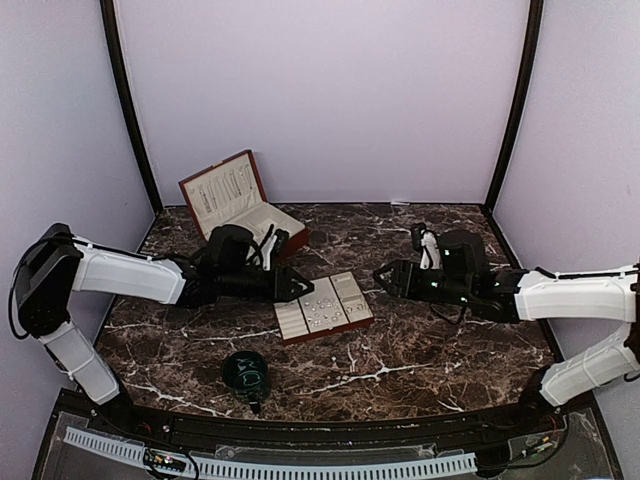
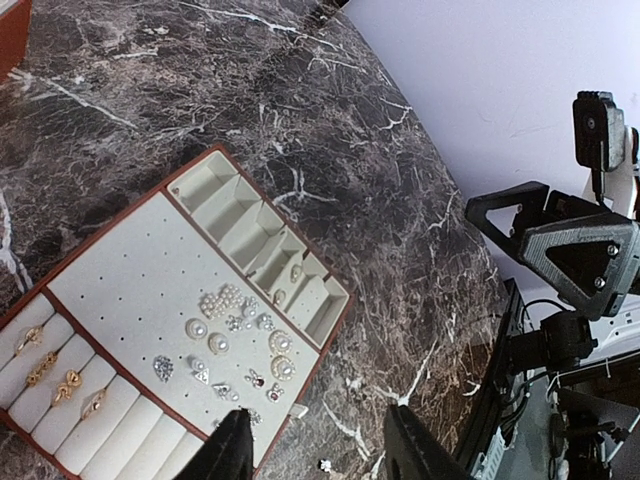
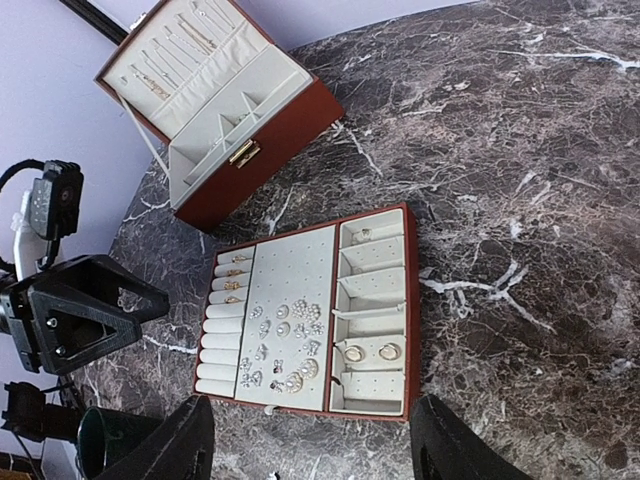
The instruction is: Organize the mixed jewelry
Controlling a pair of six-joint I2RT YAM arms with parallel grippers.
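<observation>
A jewelry tray [image 1: 322, 305] lies mid-table: gold rings in slotted rolls [image 3: 223, 340], pearl and sparkly pieces [image 2: 220, 342] spread on its flat middle, a few pieces among the small compartments [image 3: 371, 282]. Behind it at left stands an open red jewelry box [image 3: 258, 148] with chains in its lid. My left gripper [image 1: 290, 285] hangs over the tray's left side, my right gripper [image 1: 392, 280] to its right, both above the table. Both look open, with nothing seen between their fingers in the wrist views.
A dark green round container [image 1: 245, 372] stands at front left. A few small pieces [image 2: 325, 464] lie on the marble table in front of the tray. The table right of the tray is clear; walls bound the sides and back.
</observation>
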